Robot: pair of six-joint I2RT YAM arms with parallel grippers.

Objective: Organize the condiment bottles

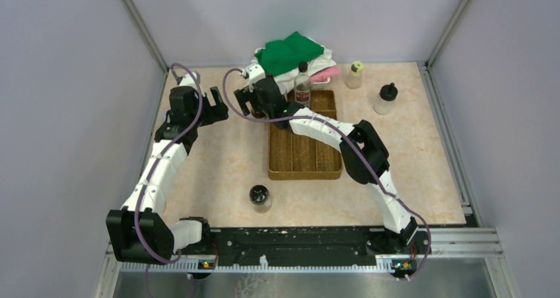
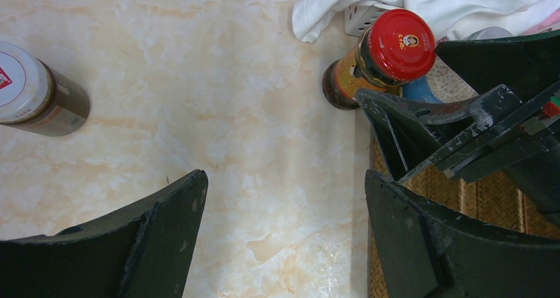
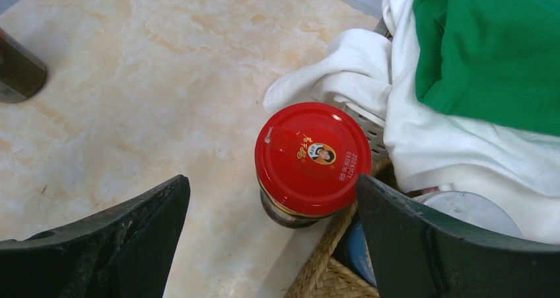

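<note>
A red-lidded jar (image 2: 402,43) (image 3: 312,158) stands on the table against the back-left outside of the woven basket (image 1: 280,166). My right gripper (image 1: 245,96) is open just over it, the lid showing beyond its fingers in the right wrist view. My left gripper (image 1: 216,105) hangs open over the left table, nothing between its fingers. A white-lidded jar (image 2: 53,103) stands to the left. In the basket's back part are a tall bottle (image 1: 303,86) and a pale-lidded container (image 3: 465,210). A dark-lidded jar (image 1: 259,199) stands at the front.
A yellow-capped shaker (image 1: 354,74) and a black-capped bottle (image 1: 385,98) stand at the back right. Folded cloths (image 1: 288,51) are piled behind the basket. The right and front-right table is clear apart from my right arm.
</note>
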